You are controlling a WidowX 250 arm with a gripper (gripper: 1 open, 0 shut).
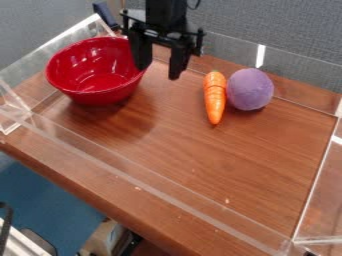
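Observation:
My black gripper (159, 62) hangs at the top centre, above the table between a red bowl and an orange carrot, its fingers pointing down and apart with nothing visible between them. The red bowl (96, 72) sits at the left of the table. The carrot (215, 96) lies lengthwise to the right of the gripper, and a purple ball-like object (250, 89) rests just right of the carrot.
The wooden table (201, 180) is bounded by clear low walls (313, 225). Its middle and front are clear. A grey panel stands behind.

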